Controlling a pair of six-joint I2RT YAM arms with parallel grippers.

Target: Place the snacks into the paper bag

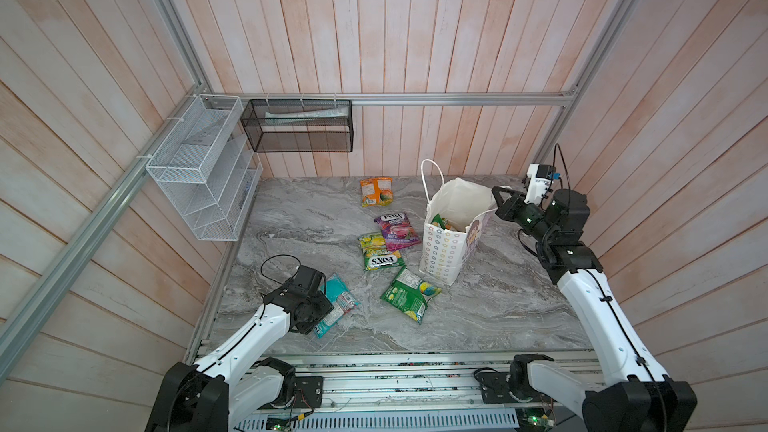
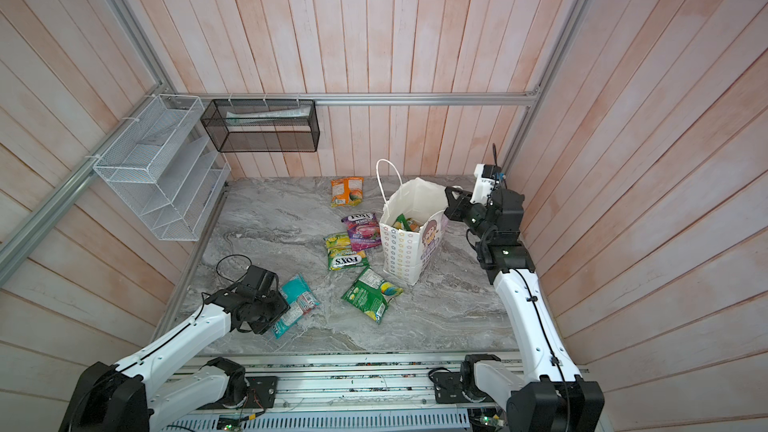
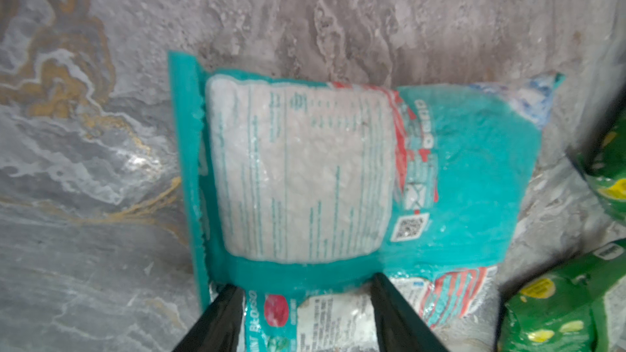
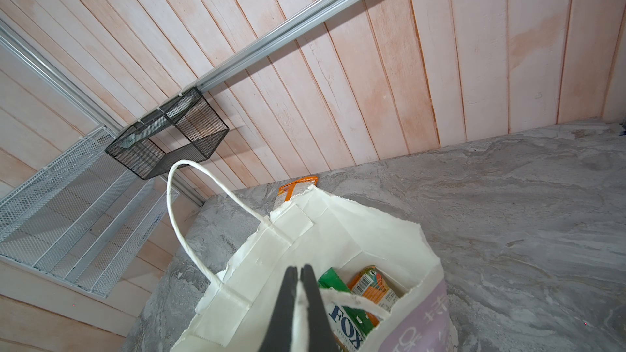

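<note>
A teal snack packet (image 3: 456, 202) lies flat at the front left, creased along its lower part in the left wrist view. Over that crease is my left gripper, its fingers apart with packet surface showing between them. At the right stands the white paper bag (image 1: 441, 252), upright with its mouth open and several snacks (image 4: 345, 322) inside. My right gripper is shut on the bag's near handle (image 4: 355, 301), whose white strip shows between the fingers. Left of the bag lie a green packet (image 1: 409, 296), a yellow-green packet (image 1: 373, 257), a purple packet (image 1: 397, 230) and an orange packet (image 1: 376, 191).
White wire shelves (image 1: 200, 168) hang on the left wall, and a black mesh basket (image 1: 297, 140) on the back rail. The bag's other handle (image 1: 432, 166) stands up at its far left side. Bare tabletop (image 1: 304, 216) lies between the shelves and the packets.
</note>
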